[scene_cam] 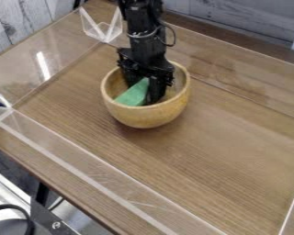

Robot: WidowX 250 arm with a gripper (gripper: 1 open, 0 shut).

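Observation:
A tan wooden bowl [147, 113] sits on the wooden table [198, 174] in the upper middle. Inside it lies a green object [132, 95]. The black gripper [152, 86] reaches down from the top of the view into the bowl, over the right part of the green object. Its fingertips are dark and partly hidden by the bowl, so whether they hold the green object is hard to see.
Clear plastic strips cross the table at the left and right edges. A clear angular object [100, 26] stands at the back left. A black cable [15, 216] lies at the lower left. Much of the table is bare.

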